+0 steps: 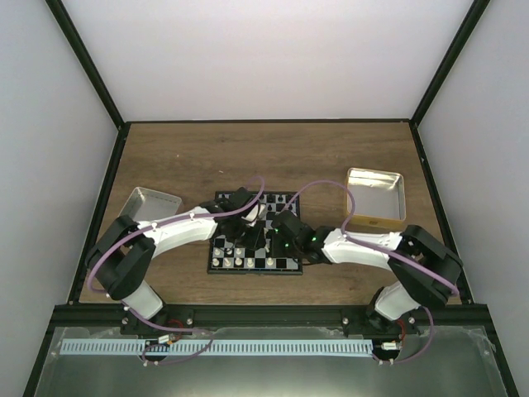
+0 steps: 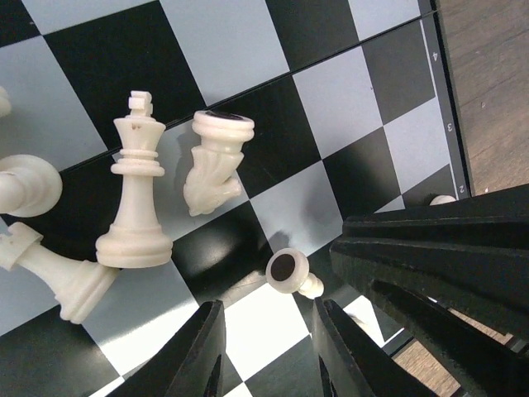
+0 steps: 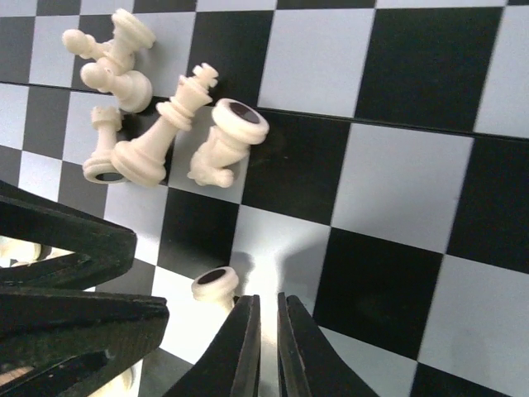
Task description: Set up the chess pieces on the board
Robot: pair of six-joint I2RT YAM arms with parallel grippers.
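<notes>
Both grippers hang over the chessboard [image 1: 223, 268] at the table's middle. In the left wrist view my left gripper is open, its gap below a small white piece with a dark base [image 2: 283, 266]. A white king [image 2: 136, 198], a knight [image 2: 213, 165] and other white pieces lie to the left. In the right wrist view my right gripper has its fingertips together, just right of that small piece [image 3: 215, 285]; whether anything is between them is hidden. More white pieces lie at the upper left, including a toppled piece [image 3: 107, 145].
A silver tray [image 1: 149, 195] stands left of the board, a gold-rimmed tray [image 1: 376, 220] to the right. The back of the table is clear. The two arms are close together, each gripper intruding into the other's wrist view.
</notes>
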